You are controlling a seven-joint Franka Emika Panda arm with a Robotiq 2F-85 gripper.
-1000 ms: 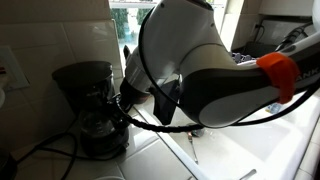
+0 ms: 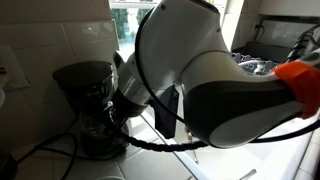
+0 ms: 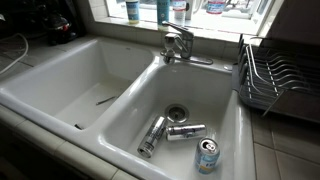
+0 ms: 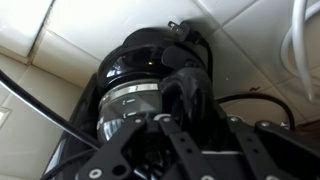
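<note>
A black coffee maker (image 2: pixel 83 78) stands against the tiled wall at the left of exterior view 1. The wrist view looks down on its glass carafe with a silver band (image 4: pixel 130 103) and black lid. A dark curved handle (image 4: pixel 188 92) runs from the lid to my gripper. The gripper appears shut on this handle, though black on black hides the exact contact. In exterior view 1 the arm reaches down to the coffee maker's front, its fingers hard to make out.
A white double sink (image 3: pixel 130 75) lies beside the counter, with several cans, one of them an upright can (image 3: pixel 207 155), in the right basin. A dish rack (image 3: pixel 278 75) is right of it. Black cords (image 2: pixel 45 150) trail over the counter.
The forearm and its orange band have shifted right and slightly down in exterior view 1. Around the carafe, the area beneath the coffee maker's top looks darker now.
</note>
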